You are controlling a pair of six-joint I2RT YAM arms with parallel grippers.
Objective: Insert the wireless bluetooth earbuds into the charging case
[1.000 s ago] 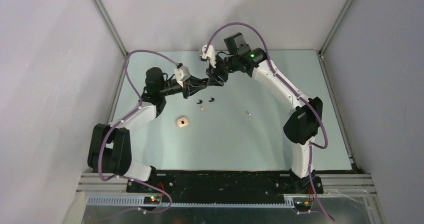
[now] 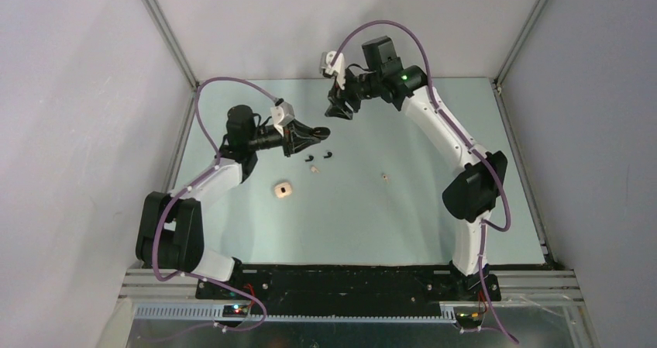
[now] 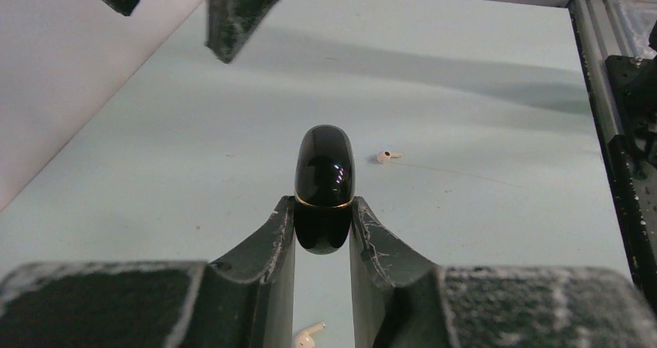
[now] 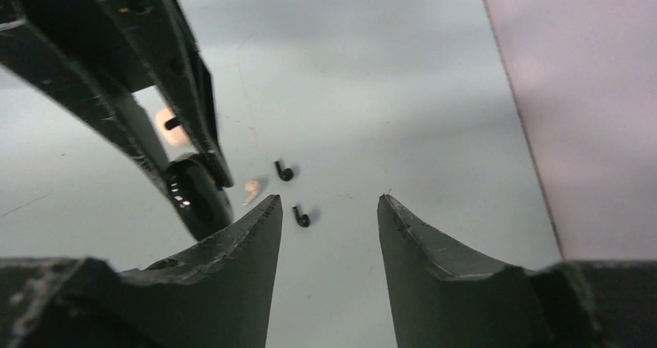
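Observation:
My left gripper (image 2: 310, 137) is shut on a glossy black charging case (image 3: 324, 185) with a gold seam, held above the table. Up and right of it, my right gripper (image 2: 341, 109) stands open, nothing between its fingers. Below the case lie two small black earbuds (image 2: 309, 159) (image 2: 328, 155) and a white earbud (image 2: 314, 169); another white earbud (image 2: 384, 177) lies to the right. A pale squarish case (image 2: 283, 189) with a dark centre sits lower left.
The table (image 2: 349, 224) is mostly clear at the front and right. A pale wall (image 4: 558, 100) borders the back edge, close to the right gripper.
The right arm has drawn back, up and to the right, away from the black case. The left gripper holds the case almost where it was.

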